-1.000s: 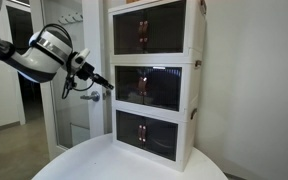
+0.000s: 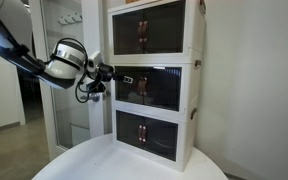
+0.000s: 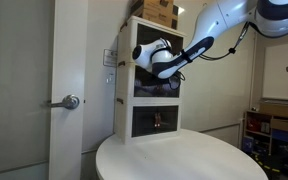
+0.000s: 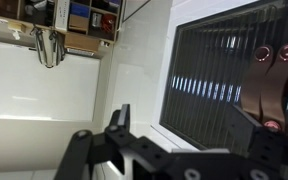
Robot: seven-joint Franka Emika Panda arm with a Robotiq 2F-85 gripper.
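A white cabinet [image 2: 197,100] of three stacked units stands on a round white table. Each unit has dark ribbed doors with brown leather pulls at the middle. My gripper [image 2: 124,78] is in front of the middle unit, beside its brown pulls [image 2: 142,86]. Up close in the wrist view, two leather pulls [image 4: 281,85] with red studs hang at the right, against the ribbed door [image 4: 216,85]. My gripper is open there, its fingers spread wide, nothing seen between them. In exterior view 2 the arm [image 3: 164,60] hides the gripper.
The round white table [image 3: 189,155] is bare around the cabinet. Cardboard boxes [image 3: 156,12] rest on top of the stack. A door with a metal handle [image 3: 68,102] stands to the left in exterior view 2. Behind the arm is a glass door [image 2: 74,100].
The arm has moved to the right toward the middle unit. My gripper has gone from left of the cabinet to in front of its middle doors. The doors look unchanged.
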